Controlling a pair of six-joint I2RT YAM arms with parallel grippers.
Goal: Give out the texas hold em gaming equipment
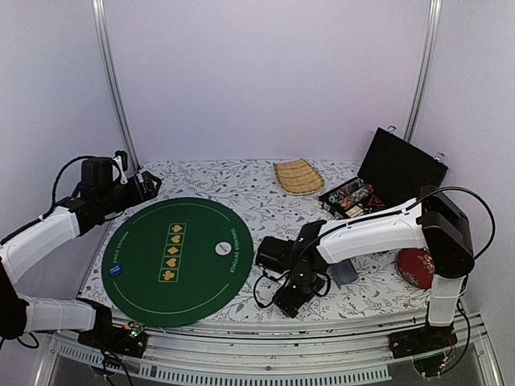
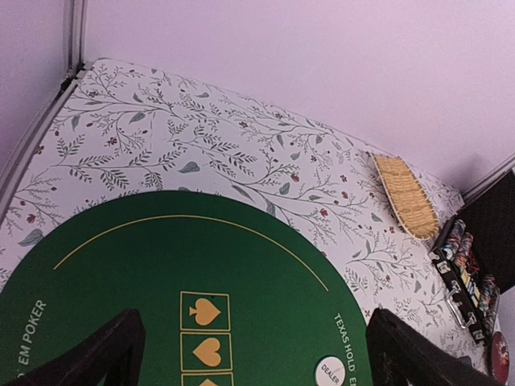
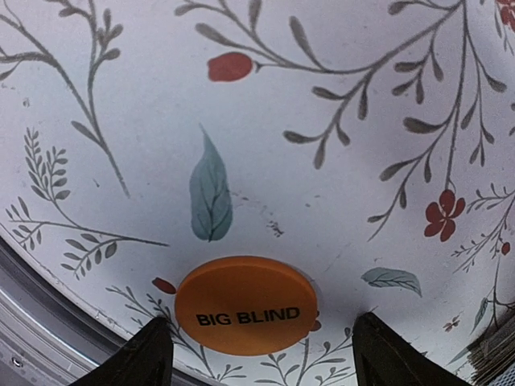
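Observation:
An orange disc marked BIG BLIND (image 3: 246, 305) lies flat on the flowered table, between the fingers of my right gripper, with a gap to the fingertip on either side. In the top view the right gripper (image 1: 291, 307) covers the disc. My left gripper is open and empty, held above the far left edge of the green poker mat (image 1: 145, 277). On that mat rest a white dealer disc (image 1: 223, 248) at the right and a blue disc (image 1: 115, 269) at the left.
An open black case (image 1: 394, 173) with chips stands at the back right. Near it are a woven tray (image 1: 298, 176), a red round object (image 1: 416, 268) and a grey-blue cloth (image 1: 344, 273). The table's front edge is close to the right gripper.

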